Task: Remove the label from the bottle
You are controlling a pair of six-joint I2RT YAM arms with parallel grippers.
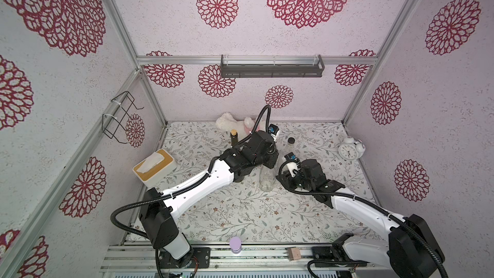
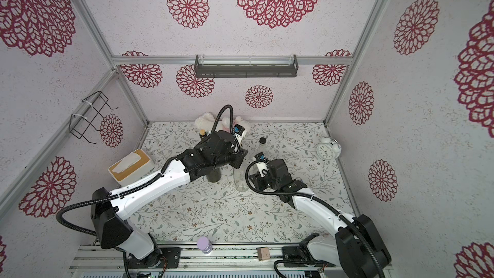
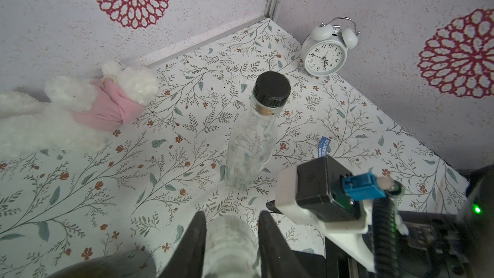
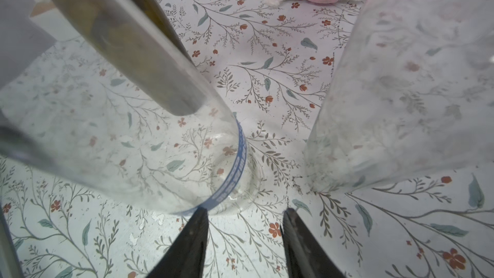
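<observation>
The clear bottle (image 1: 267, 180) stands near the middle of the table. My left gripper is shut on its top. In the right wrist view the bottle (image 4: 154, 159) fills the left side, and a blue band (image 4: 226, 182) runs round it just above the base. My right gripper is low beside that base. Its fingertips stand apart, and only patterned table shows between them. A blue printed piece (image 3: 323, 146) shows beyond the right gripper in the left wrist view; what it belongs to is unclear.
A second clear bottle with a black cap (image 3: 271, 88) stands close by on the right. A dark bottle (image 1: 234, 136) is behind the left arm. A plush toy (image 1: 230, 122) lies at the back, an alarm clock (image 1: 351, 149) stands right. The front table is clear.
</observation>
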